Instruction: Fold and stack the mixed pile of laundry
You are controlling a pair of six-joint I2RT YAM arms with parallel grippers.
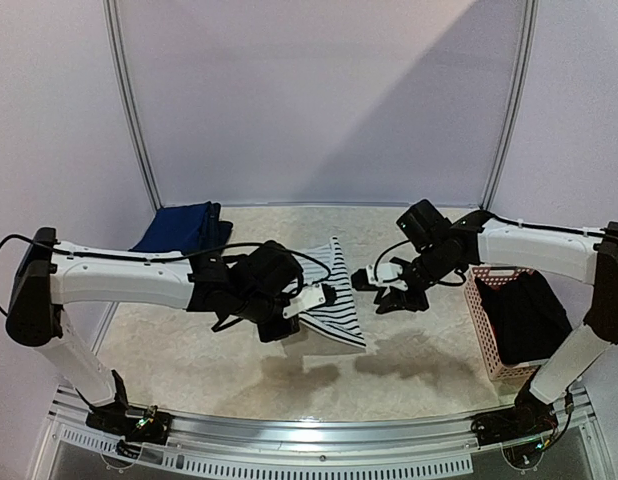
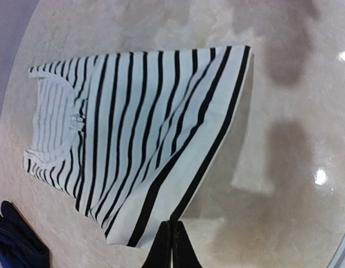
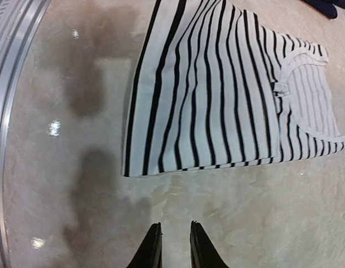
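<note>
A white shirt with black stripes (image 2: 144,117) lies skewed on the table, neckline toward the back. In the top view the left arm covers part of it. Its hem meets the fingertips of my left gripper, which is shut on the hem, with creases slanting across the cloth. My right gripper is parted over bare table beside the shirt, with nothing between its fingers.
Folded dark blue cloth (image 1: 179,227) rests at the back left. A pink basket (image 1: 486,325) with black cloth (image 1: 524,315) in it stands at the right. The front of the table (image 1: 389,385) is clear.
</note>
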